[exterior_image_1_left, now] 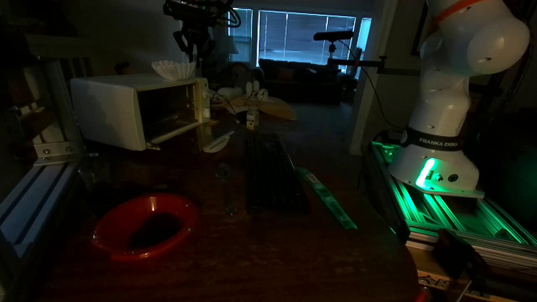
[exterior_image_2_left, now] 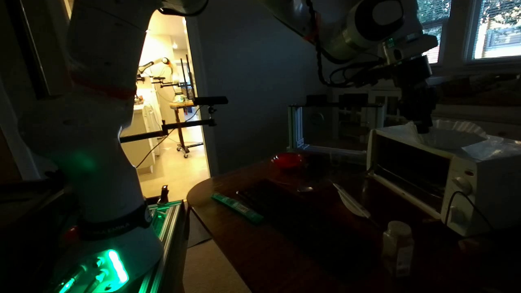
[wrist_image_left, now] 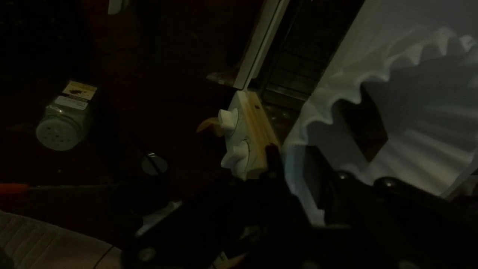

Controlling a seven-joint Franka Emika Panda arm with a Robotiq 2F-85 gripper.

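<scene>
On top of the white toaster oven (exterior_image_1_left: 108,95) sits a white pleated paper filter (exterior_image_1_left: 173,70), open side up. In the wrist view the filter (wrist_image_left: 416,148) fills the right side, with a dark brown patch inside it. My gripper (exterior_image_1_left: 195,56) is at the filter's edge, pointing down. Its dark fingers (wrist_image_left: 274,163) stand part open, and the filter's near wall shows between them in the wrist view. Poor light hides whether either finger touches the paper. In exterior view 2 the gripper (exterior_image_2_left: 423,127) partly covers the filter's rim.
Below, the table holds a red bowl (exterior_image_1_left: 110,241), a dark keyboard (exterior_image_1_left: 274,176), a green packet (exterior_image_1_left: 329,199), a white plate-like piece (exterior_image_2_left: 350,200) and a shaker jar (exterior_image_2_left: 398,249). Oven knobs (wrist_image_left: 236,154) face the table.
</scene>
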